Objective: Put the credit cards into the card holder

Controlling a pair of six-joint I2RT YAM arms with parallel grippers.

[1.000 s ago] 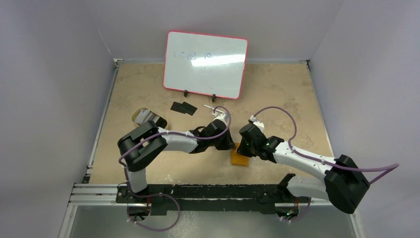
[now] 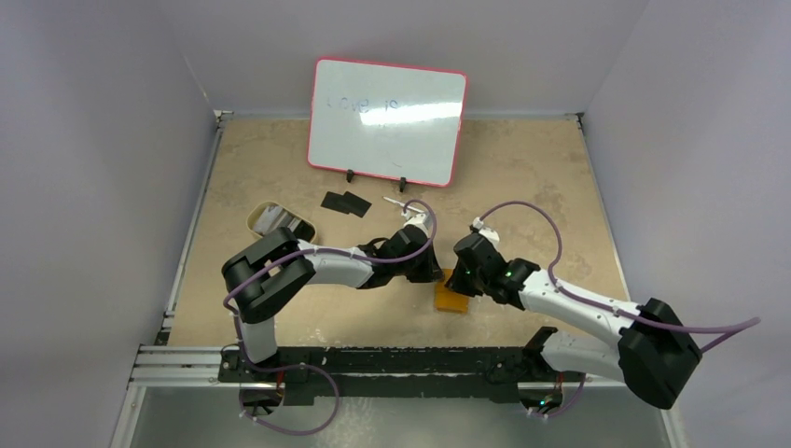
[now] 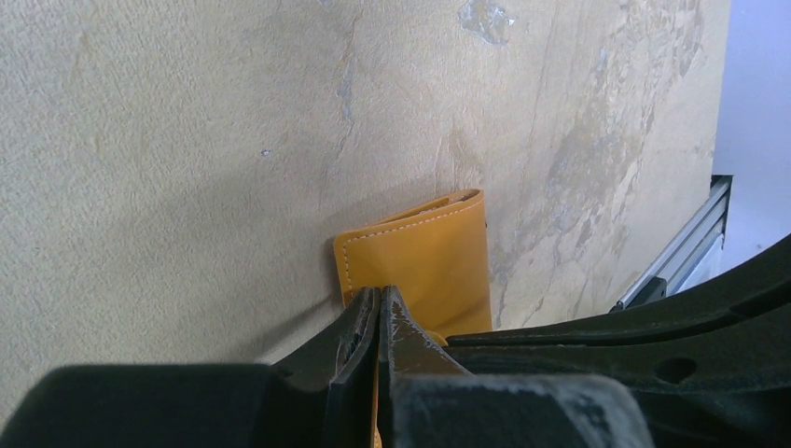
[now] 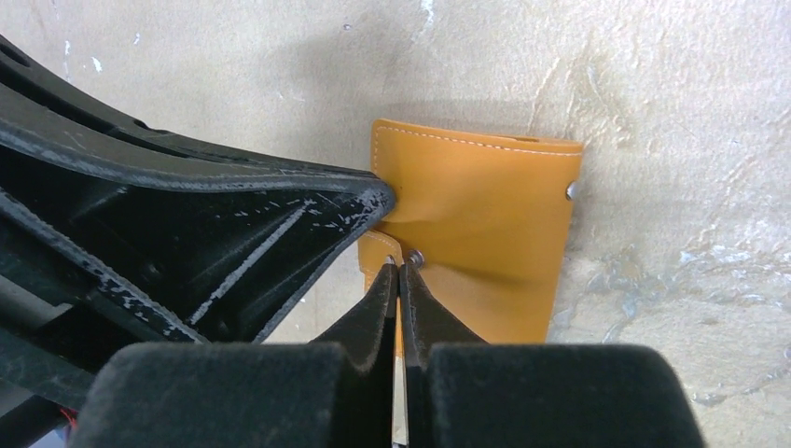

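The orange leather card holder (image 2: pixel 451 301) lies on the table beneath both arms' tips. My left gripper is shut at the holder's edge; no clear gap shows between its fingers, and whether it pinches any leather is hard to see. In the right wrist view, a small strap with a metal snap (image 4: pixel 416 258) shows on the holder (image 4: pixel 480 215). Right at that strap, my right gripper is shut, with nothing visible between its fingertips. Two black cards (image 2: pixel 346 203) lie farther back on the table. The inside of the holder is hidden.
An oval tan basket (image 2: pixel 254 217) with silvery and dark flat items stands at the left, behind the left arm. A white pen (image 2: pixel 401 204) lies near the whiteboard (image 2: pixel 387 121) at the back. Bare table spreads out on the right.
My right arm has shifted slightly to the right over the card holder. The left arm, the holder and the black cards look unmoved.
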